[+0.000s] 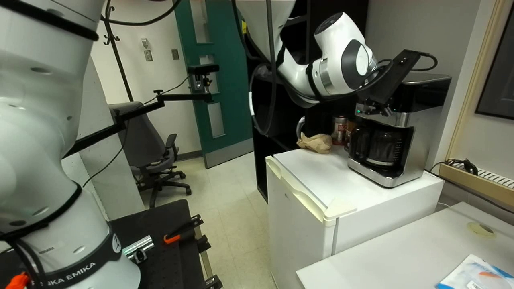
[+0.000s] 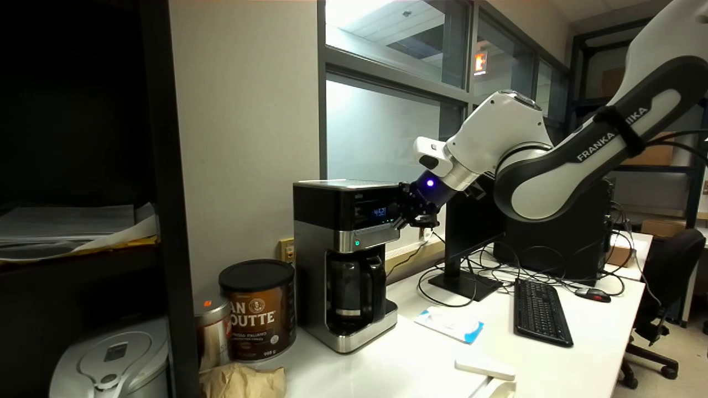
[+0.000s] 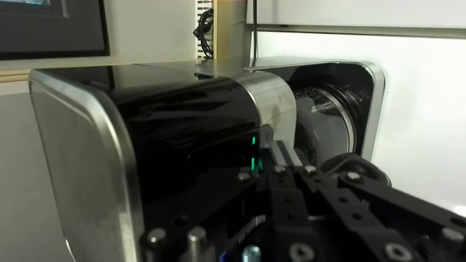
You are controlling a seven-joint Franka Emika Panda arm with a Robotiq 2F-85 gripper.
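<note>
A black and silver coffee maker (image 1: 426,139) stands on the white fridge top (image 1: 318,176), its glass carafe (image 2: 345,295) inside. A lit display (image 2: 379,213) and a green light (image 2: 357,242) show on its front. My gripper is shut at the upper front of the machine, its fingertips close against the panel by the silver band (image 3: 277,102). No object shows between the fingers. Whether the tips touch the panel is hard to tell. In the second exterior view, the gripper (image 2: 402,218) reaches the machine's front from the right.
A brown coffee can (image 2: 257,308), a smaller tin (image 2: 213,335) and a crumpled paper bag (image 1: 315,143) sit beside the machine. On the adjoining desk are a keyboard (image 2: 541,312) and a flat packet (image 2: 451,324). The fridge top in front of the machine is bare.
</note>
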